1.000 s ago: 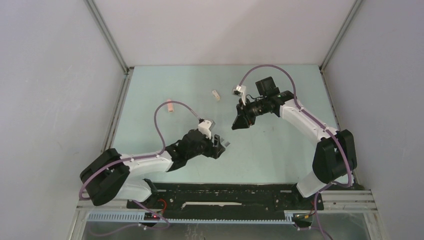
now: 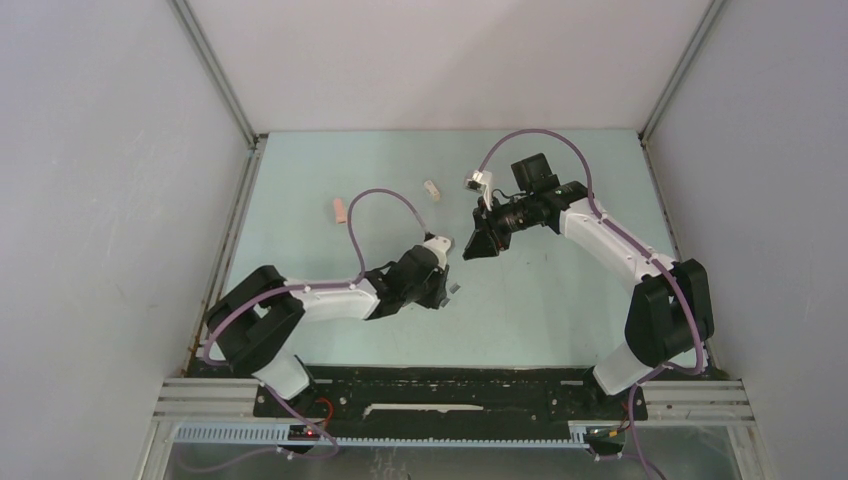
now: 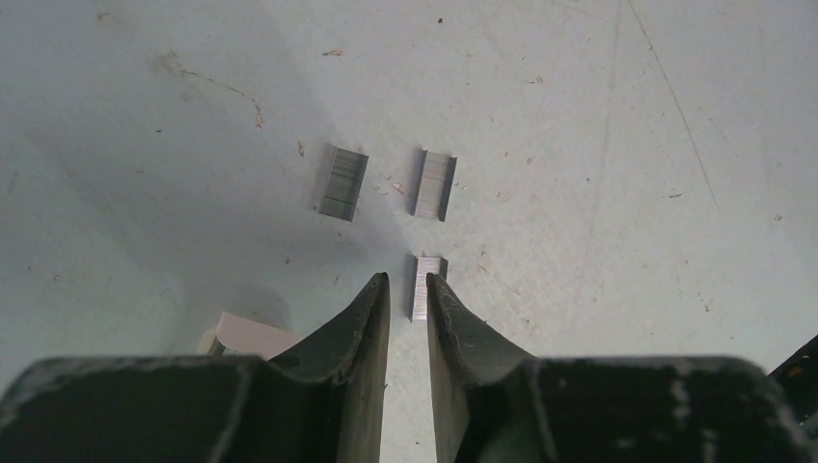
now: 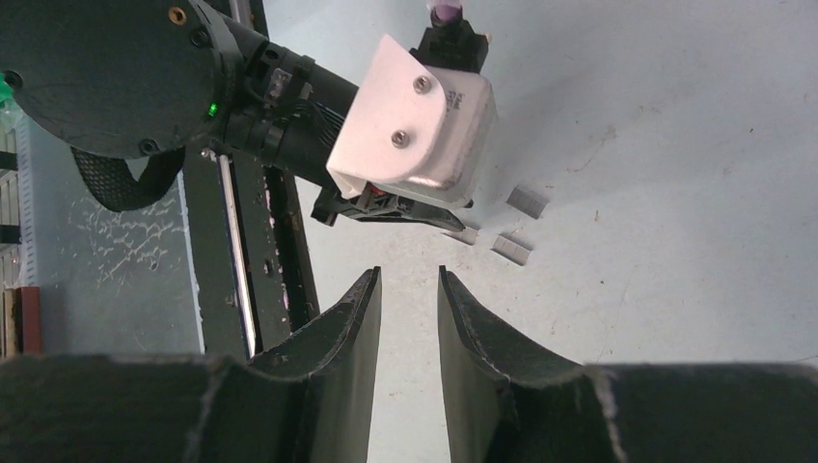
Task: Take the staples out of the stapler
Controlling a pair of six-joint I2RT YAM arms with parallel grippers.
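Note:
Three grey staple strips lie apart on the table: two farther ones, a left strip [image 3: 342, 183] and a right strip [image 3: 434, 185], and a nearer strip [image 3: 422, 289] behind my left fingertips. My left gripper is narrowly open, with that nearer strip showing partly in the gap and partly behind one finger. From the right wrist view, the left fingertips hang close to the same strip; whether they touch it I cannot tell. My right gripper stands part open and empty, off to the right of the strips. No stapler can be made out with certainty.
A pinkish block [image 2: 340, 210] lies at the left of the table, and a small pale object [image 2: 432, 190] towards the back. Part of a pinkish thing [image 3: 256, 336] shows beside the left fingers. The table's front right is clear.
My left arm has swung rightward and slightly back, its hand turning so the fingers are nearer the strips. The right arm looks still.

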